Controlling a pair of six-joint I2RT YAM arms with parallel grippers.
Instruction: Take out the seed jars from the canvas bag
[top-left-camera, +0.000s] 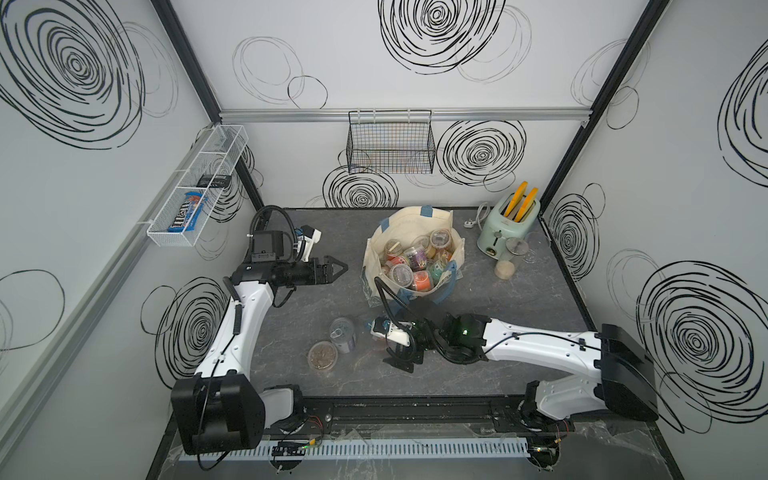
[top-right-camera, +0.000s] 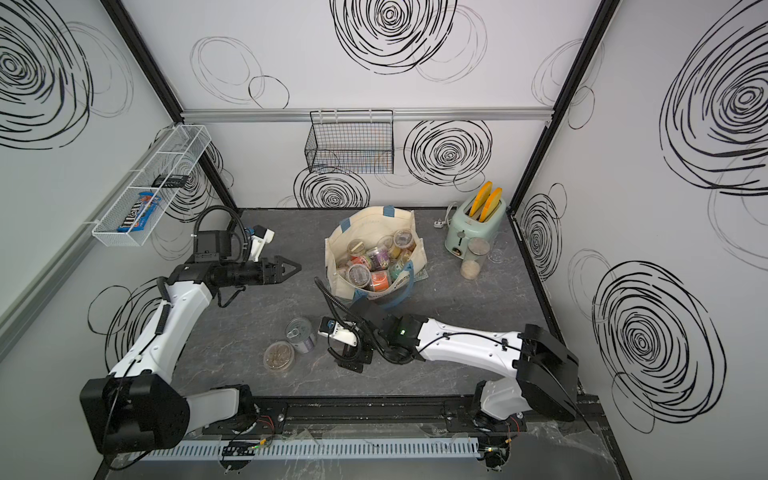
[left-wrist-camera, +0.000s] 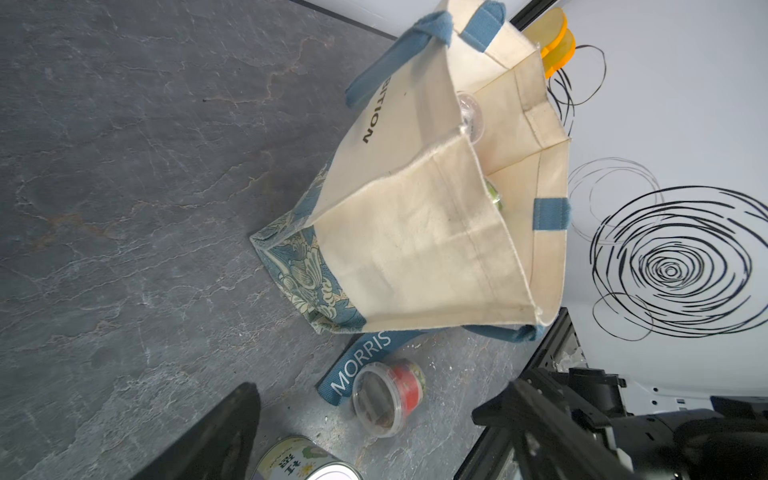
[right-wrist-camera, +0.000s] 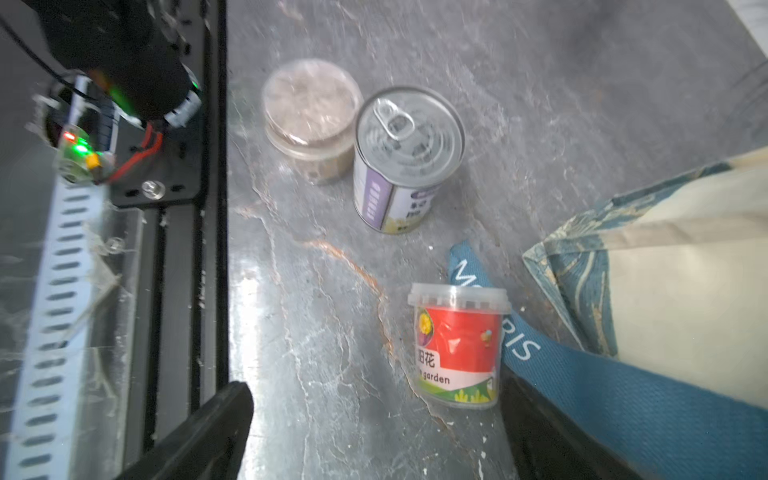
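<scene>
The canvas bag (top-left-camera: 373, 264) stands at centre back, full of jars (top-right-camera: 378, 257). My left gripper (top-left-camera: 334, 269) is open, left of the bag and above the table. My right gripper is open, low in front of the bag, just short of a red-labelled jar (right-wrist-camera: 458, 348) lying on its side on the table beside the blue strap (left-wrist-camera: 352, 372). Nothing is between its fingers in the right wrist view. A metal can (right-wrist-camera: 406, 152) and a clear-lidded round container (right-wrist-camera: 310, 112) stand further left.
A green toaster (top-right-camera: 468, 232) with a tall jar (top-right-camera: 473, 260) beside it stands at back right. A wire basket (top-left-camera: 390, 144) hangs on the back wall, a white rack (top-left-camera: 196, 192) on the left. Bare tabletop (top-left-camera: 544, 296) shows right of the bag.
</scene>
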